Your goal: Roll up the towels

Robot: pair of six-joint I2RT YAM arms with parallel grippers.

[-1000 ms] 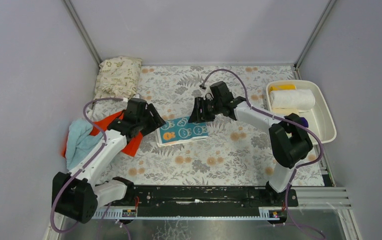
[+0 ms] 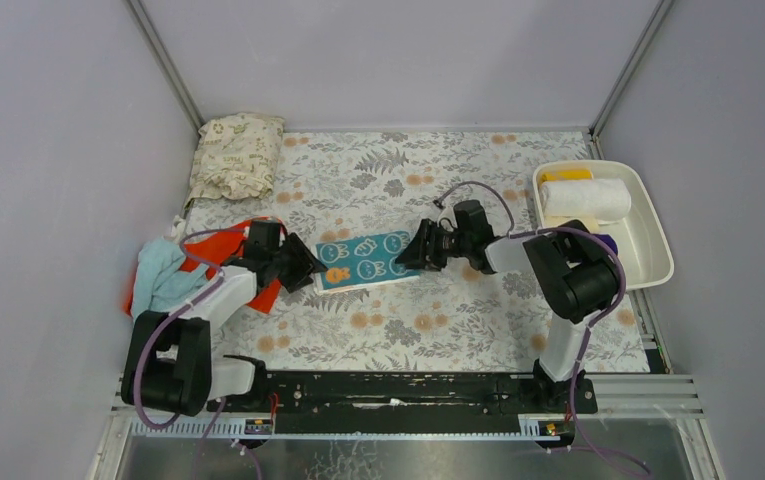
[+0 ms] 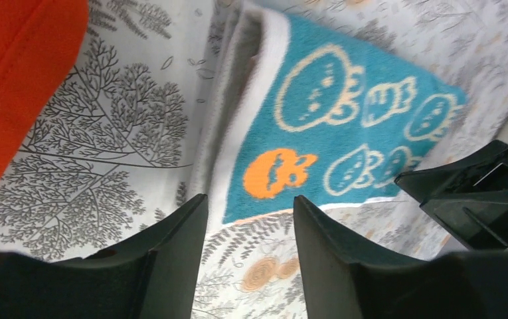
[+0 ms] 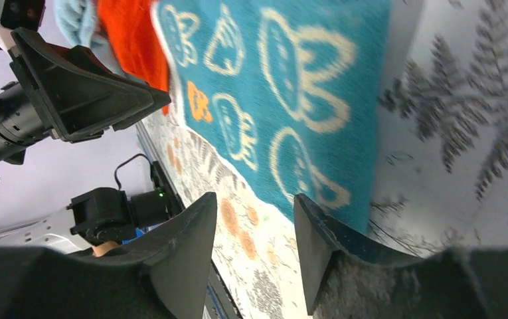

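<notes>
A folded teal towel [image 2: 370,262] with white animal outlines and one orange one lies flat on the table's middle. In the left wrist view the towel [image 3: 344,113] shows its folded white edge on the left. My left gripper [image 2: 321,279] hovers at the towel's left end, its fingers [image 3: 179,246] parted with nothing between them. At the other end, my right gripper [image 2: 409,264] has its fingers apart; in the right wrist view the towel's corner [image 4: 354,193] lies beyond the fingertips, and nothing is gripped.
An orange cloth [image 2: 266,293] and a light blue towel [image 2: 163,277] are heaped at the left. A patterned cushion [image 2: 239,155] sits back left. On the right, a white bin [image 2: 655,250] holds rolled towels [image 2: 586,198]. The front table area is clear.
Both grippers have come lower and nearer the front, the right one also shifting rightward to the towel's right end. The towel looks much the same.
</notes>
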